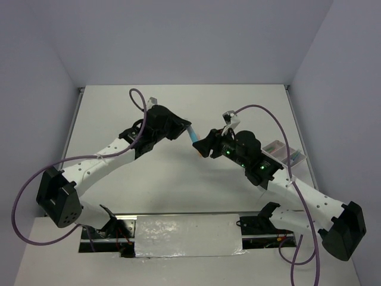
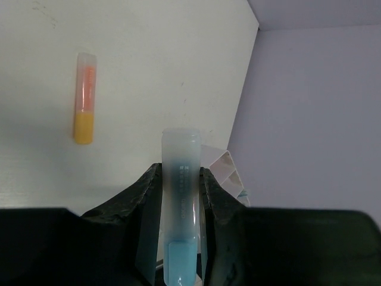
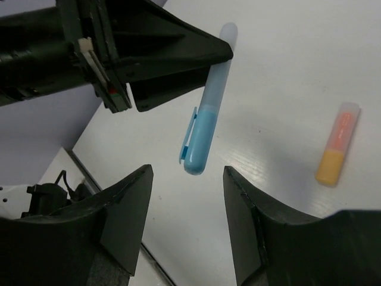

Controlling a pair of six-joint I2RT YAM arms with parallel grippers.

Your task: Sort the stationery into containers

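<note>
My left gripper is shut on a blue-capped pen [image 2: 180,202], holding it by its clear barrel above the table. In the right wrist view the pen's blue cap [image 3: 201,140] points down toward my right gripper. That gripper stands open, its fingers [image 3: 130,202] apart on both sides below the cap, with nothing held. The top view has both grippers close together near the middle, the pen [image 1: 192,134] bridging between them. An orange pen with a yellow cap [image 2: 85,98] lies on the table underneath.
The divided white container [image 1: 293,156] stands at the right side of the table, partly hidden by my right arm; something small lies inside. The table's left and back parts [image 1: 232,98] are clear. Both arms leave little space between their grippers.
</note>
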